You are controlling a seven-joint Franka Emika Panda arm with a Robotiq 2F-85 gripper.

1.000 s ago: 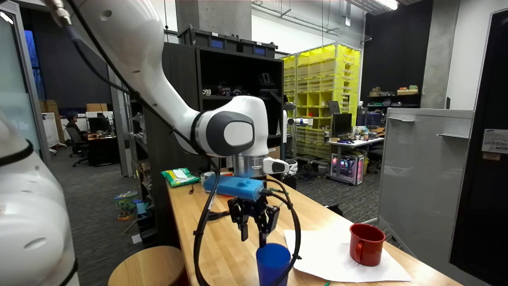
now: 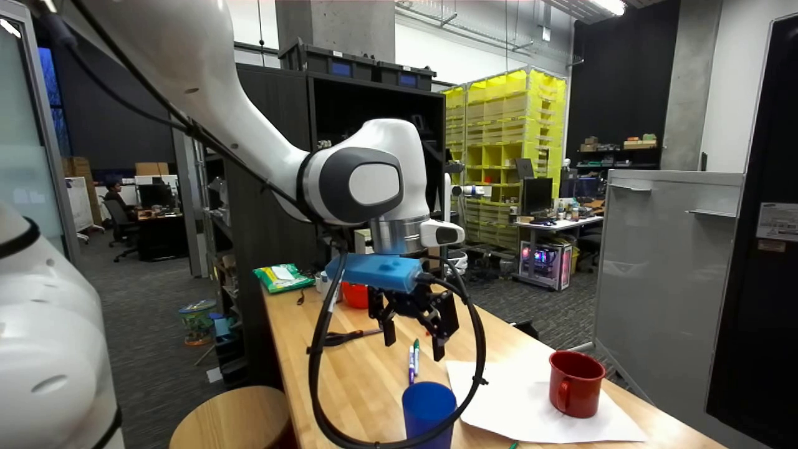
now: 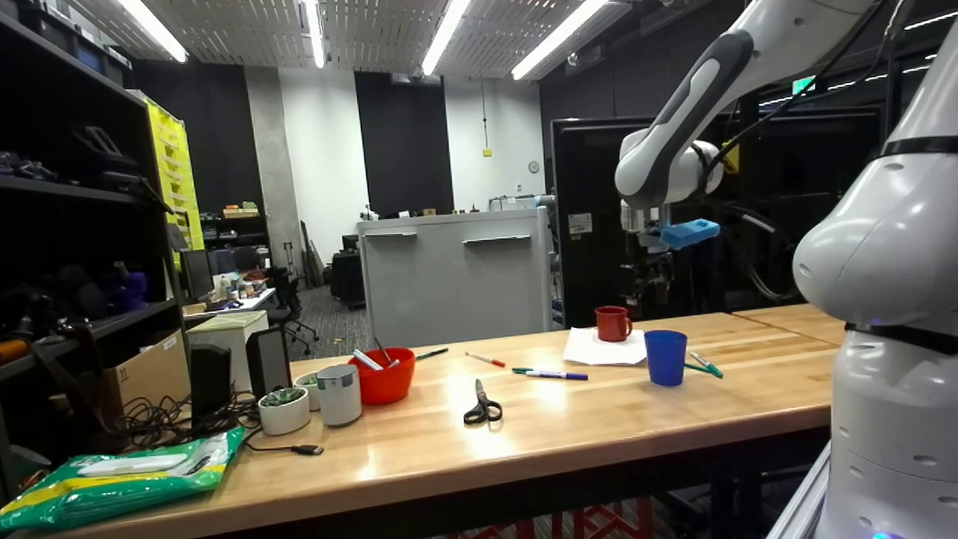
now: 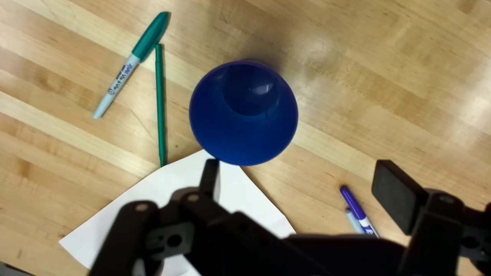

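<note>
A blue cup [image 4: 244, 138] stands upright on the wooden table, seen from above in the wrist view with an empty inside. My gripper [image 2: 411, 348] is open above the table, apart from the cup, and nothing is between its fingers. In the wrist view the fingertips lie to the lower side of the cup. A red mug [image 2: 576, 383] sits upright on a white sheet of paper [image 2: 494, 396]. The gripper in exterior view 2 [image 3: 648, 292] hangs above the far side of the table, higher than the mug.
Green pens [image 4: 160, 105] lie beside the cup, and a purple marker [image 4: 355, 205] lies under the gripper. Black-handled scissors [image 3: 483, 409], a red bowl [image 3: 386, 377] with pens, a grey mug [image 3: 339, 395] and a green packet [image 3: 135, 480] occupy the other end. Bare wood surrounds the scissors.
My gripper has risen and shifted slightly right in exterior view 1, away from the blue cup. Markers on the table behind it now show. The cup and red mug have stayed in place.
</note>
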